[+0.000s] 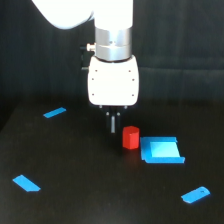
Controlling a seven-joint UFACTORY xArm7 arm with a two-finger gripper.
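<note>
A red block (131,138) stands on the dark table near the middle of the camera view. Just left of it in the picture are the thin dark fingers of my gripper (113,123), pointing down below the white hand (112,83). A gap shows between the fingers and the block, and no object is visible in them. Their opening is too small and dim to make out. Right of the block lies a square of blue tape (147,157) with a pale middle.
Short strips of blue tape lie on the table: one at the back left (55,112), one at the front left (26,183) and one at the front right (195,195). Open table surrounds the block on the left and in front.
</note>
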